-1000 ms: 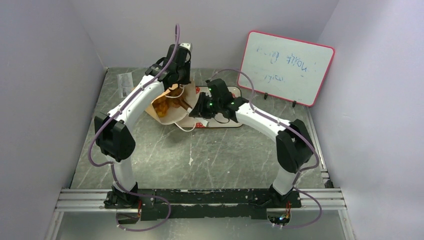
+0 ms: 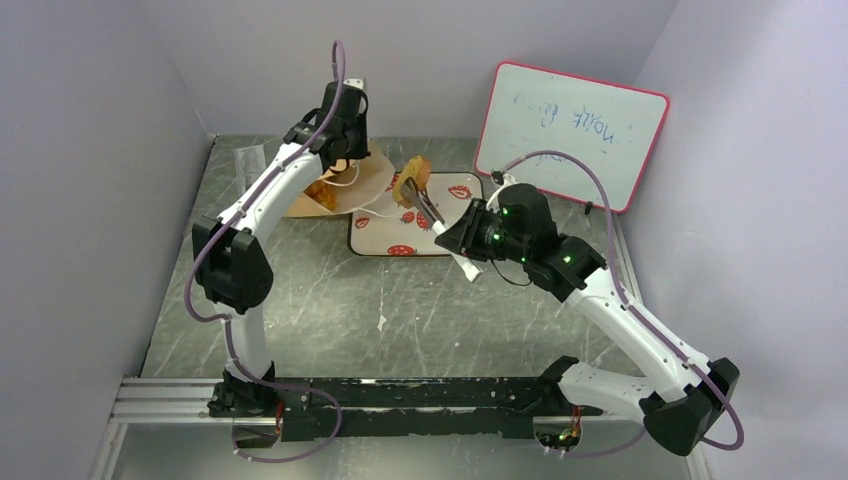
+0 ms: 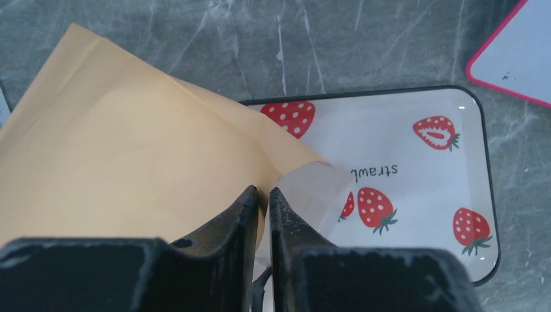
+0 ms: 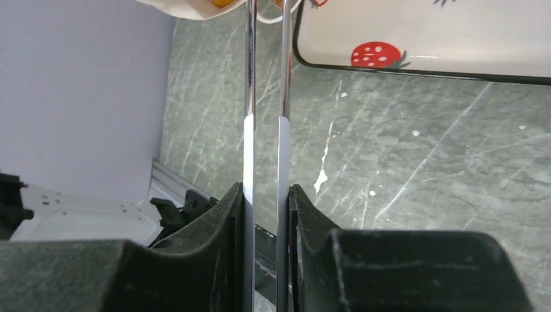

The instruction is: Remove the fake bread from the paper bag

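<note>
An open paper bag [image 2: 372,178] lies on its side at the back left. My left gripper is shut on the bag's edge, with the brown paper [image 3: 130,149] spread out to the left in that wrist view. My right gripper holds metal tongs with white handles [image 4: 284,162], one handle at each finger. At the tongs' far end, in the top view, a golden-brown piece of fake bread [image 2: 416,172] is gripped outside the bag's mouth, above the tray. More bread [image 2: 323,194] shows inside the bag. The tongs' tips are cut off in the right wrist view.
A white tray with strawberry pictures [image 2: 450,215] lies beside the bag, its right part bare. A whiteboard with a pink frame [image 2: 570,130] leans at the back right. The marble tabletop [image 2: 400,310] is clear in front.
The right arm has drawn back rightward, bringing the tongs and one bread piece out of the bag over the tray. The left gripper has shifted slightly left with the bag.
</note>
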